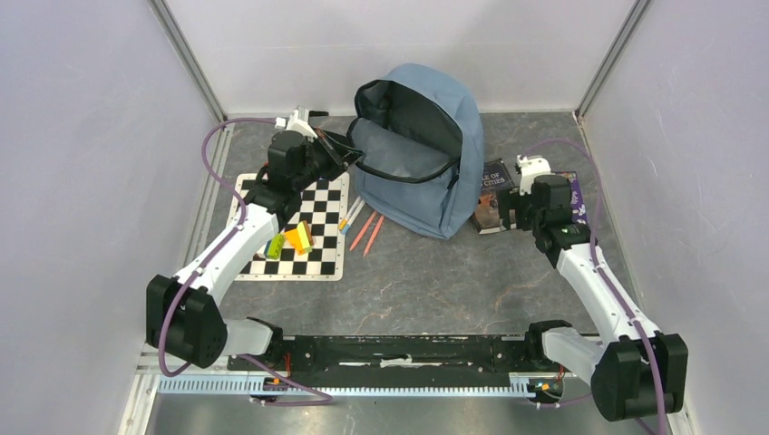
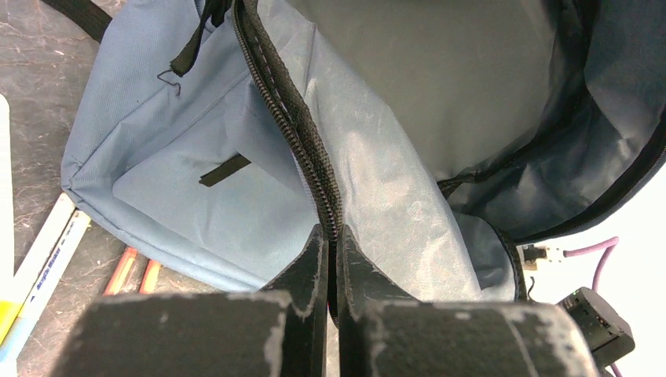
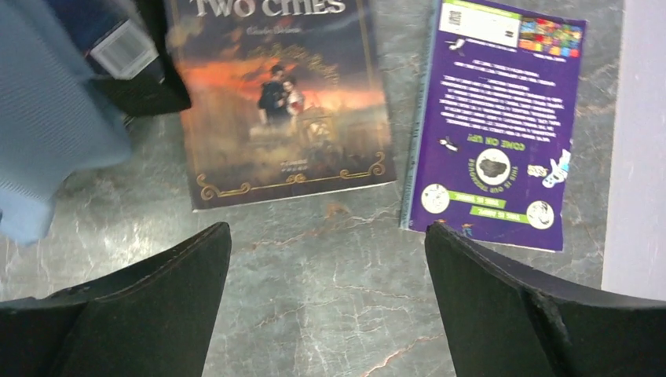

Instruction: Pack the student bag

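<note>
The blue bag (image 1: 420, 205) lies at the back centre with its mouth gaping. My left gripper is shut on the zipped edge (image 2: 304, 133) of the bag's opening, holding it out to the left. To the right of the bag lie a dark book titled "Two Cities" (image 3: 287, 118) and a purple book (image 3: 499, 118), both flat on the table. My right gripper is open above the near edges of the two books, its fingers wide apart and empty; in the top view it hides part of both books.
A checkered board (image 1: 308, 265) with green, orange and yellow pieces lies under the left arm. Two markers (image 1: 351, 216) and two red pencils (image 1: 373, 236) rest between board and bag. The front middle of the table is bare.
</note>
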